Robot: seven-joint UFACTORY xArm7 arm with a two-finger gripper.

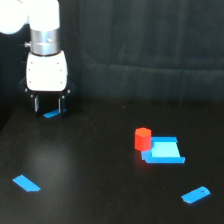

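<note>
A red block [142,139] stands at the upper left corner of a pale square [164,150] edged with blue tape, covering part of that corner. Whether it rests inside the border or across it, I cannot tell. Far to the left, at the back, my white gripper [48,104] points down with its dark fingers spread apart. Nothing shows between them, and the block is well away from it.
Blue tape strips lie flat on the dark surface: one near my gripper [53,113], one at the front left [26,184] and one at the front right [195,195]. A dark curtain [145,50] hangs behind. The middle is clear.
</note>
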